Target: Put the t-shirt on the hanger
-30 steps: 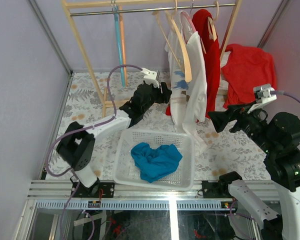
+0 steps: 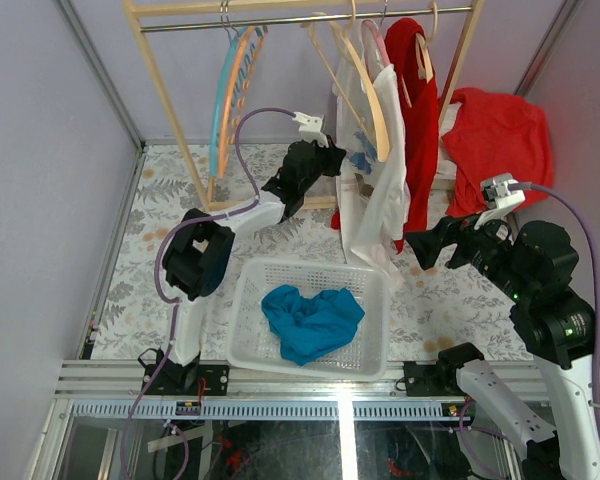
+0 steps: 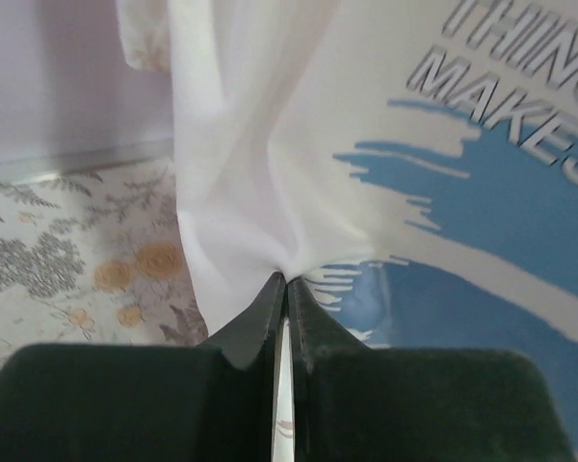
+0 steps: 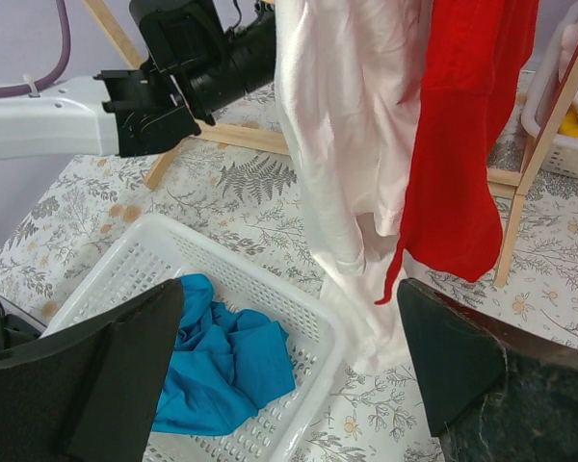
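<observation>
A white t-shirt [image 2: 375,200] with a blue print hangs on the rack beside a red one [image 2: 418,140]. My left gripper [image 2: 332,160] is at the white shirt. In the left wrist view its fingertips [image 3: 284,284] are shut against the printed fabric [image 3: 443,212]; whether cloth is pinched between them is unclear. My right gripper [image 2: 435,240] stands open at the right, in front of the shirts, with nothing between its fingers. A blue cloth [image 2: 312,325] lies in the white basket [image 2: 242,310].
Wooden hangers [image 2: 378,120] hang beside the white shirt, with blue and orange hangers [image 2: 225,100] left of them. A red garment [image 2: 505,140] lies at the back right. Floor space is open left of the basket.
My left arm has moved toward the back and rack, the gripper lifting slightly against the white shirt. The blue and orange hangers have swung. The right arm has shifted slightly leftward.
</observation>
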